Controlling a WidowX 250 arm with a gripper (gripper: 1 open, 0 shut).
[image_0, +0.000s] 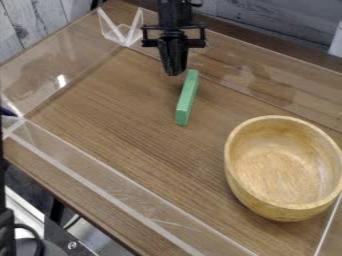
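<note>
My gripper hangs at the top centre of the camera view, black and shut, with nothing seen between its fingers. Just below it and a little to the right, a green rectangular bar lies on the wooden table, its far end near the fingertips but apart from them in the picture.
A large pale wooden bowl takes up the lower right of the table. A clear plastic object is at the back left. The left and centre front of the table are bare.
</note>
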